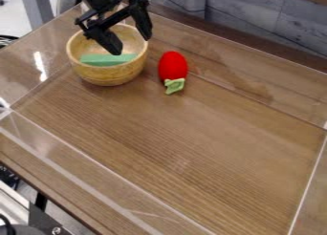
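Observation:
A yellow-tan bowl [107,78] sits at the upper left of the table with a green object [105,61] inside it. The black gripper [113,42] is open above the bowl, its two curved fingers spread, with nothing visible held between them. Just right of the bowl lies a red object with a green top [173,70], like a strawberry or pepper toy.
The wooden table [192,162] is clear across the front and right. A grey wall [255,19] runs along the back. A dark cable or part shows at the lower left corner.

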